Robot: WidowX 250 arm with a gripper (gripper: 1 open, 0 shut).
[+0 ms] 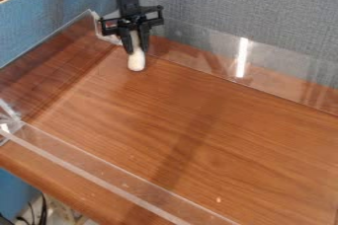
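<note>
My black gripper (136,37) hangs at the back left corner of the wooden table (185,130), low near the surface. A white elongated object (136,59) sits between or just in front of its fingers, its rounded end pointing toward the front. The fingers partly hide it, and I cannot tell whether they are shut on it.
Clear plastic walls (240,57) border the table along the back and front left. The rest of the tabletop is empty. Blue padded panels and a grey backdrop surround it, with cables at the lower left.
</note>
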